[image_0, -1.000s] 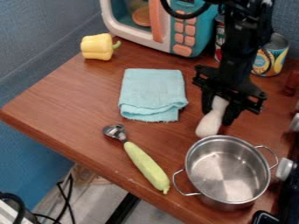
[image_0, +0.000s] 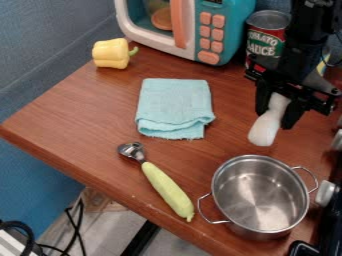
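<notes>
My black gripper (image_0: 281, 97) is at the right of the table, shut on a white elongated object (image_0: 267, 124) that hangs tilted downward above the wood, just behind a steel pot (image_0: 258, 190). The pot has two handles and is empty. A metal scoop with a pale yellow-green handle (image_0: 167, 189) lies left of the pot.
A folded blue cloth (image_0: 174, 105) lies mid-table. A yellow pepper (image_0: 111, 53) sits at the back left, beside a toy microwave (image_0: 178, 25). A tomato sauce can (image_0: 265, 40) stands behind the gripper. The table's left part (image_0: 74, 120) is otherwise clear.
My gripper has risen and moved right and back with the white object, away from the pot. The other things are unmoved.
</notes>
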